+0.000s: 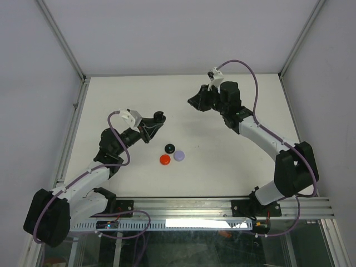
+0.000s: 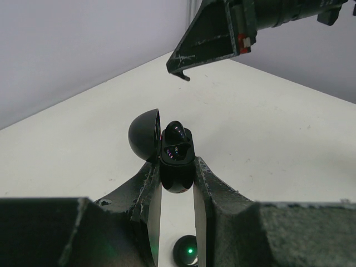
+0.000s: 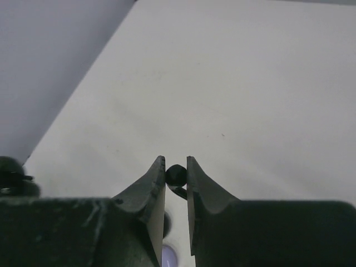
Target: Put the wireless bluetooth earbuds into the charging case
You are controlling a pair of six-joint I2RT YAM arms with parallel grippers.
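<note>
My left gripper (image 1: 152, 124) is shut on a black charging case (image 1: 159, 117) with its lid up; in the left wrist view the case (image 2: 177, 167) shows a small earbud shape in its cavity, under the open lid (image 2: 143, 136). My right gripper (image 1: 200, 99) is raised to the upper right of it, shut on a small black earbud; in the right wrist view the earbud (image 3: 176, 175) pokes out between the fingertips, its stem pointing down-right. The two grippers are apart.
On the white table (image 1: 233, 161) a black round disc (image 1: 169, 148), a red disc (image 1: 165, 159) and a lilac disc (image 1: 178, 155) lie near the centre, below the case. The right side of the table is clear.
</note>
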